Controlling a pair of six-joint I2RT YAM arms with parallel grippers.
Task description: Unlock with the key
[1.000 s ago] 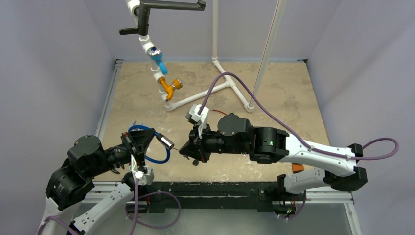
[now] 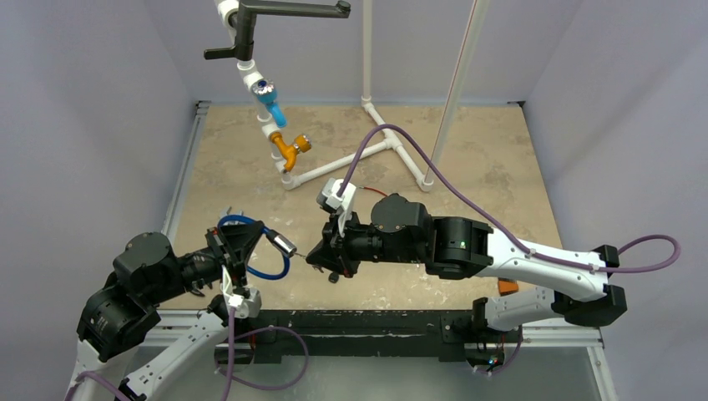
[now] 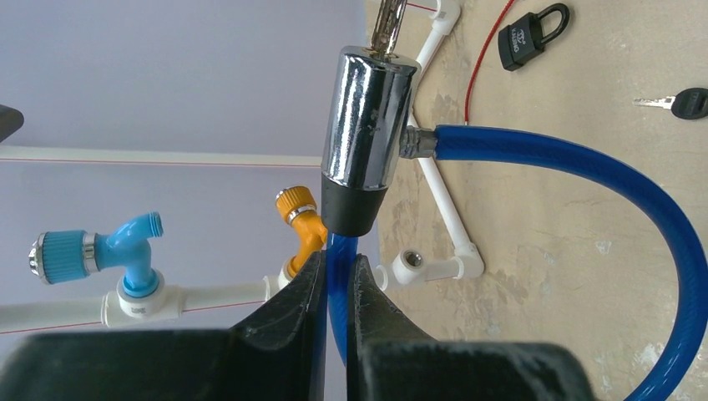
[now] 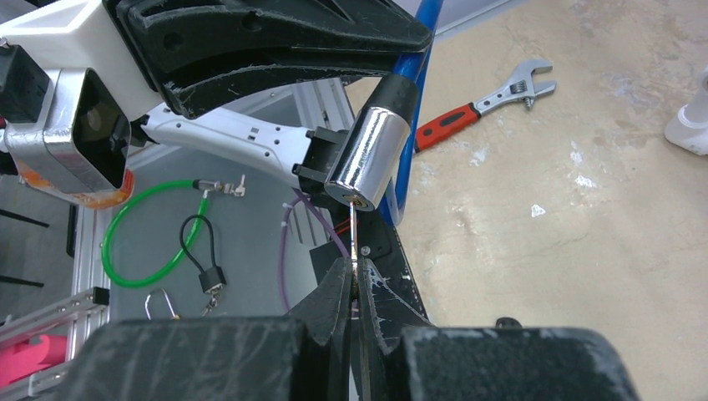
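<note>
A cable lock with a silver cylinder [image 3: 363,121] and a blue cable [image 3: 576,159] is held out by my left gripper, which is shut on the cable just below the black collar. Facing it from the right in the top view, my right gripper [image 2: 311,257] is shut on a thin key. The key's metal blade [image 4: 353,230] stands out from the fingertips and reaches the keyhole in the cylinder's end face [image 4: 351,197]. Its head is hidden between the fingers. Part of the blade is still outside; how deep the tip sits I cannot tell.
On the board lie a black padlock [image 3: 522,42], a second key [image 3: 689,104] with a black head and a red-handled wrench [image 4: 447,127]. White pipes with an orange tap [image 2: 289,150] and a blue tap [image 2: 271,104] stand at the back left.
The left arm looks still.
</note>
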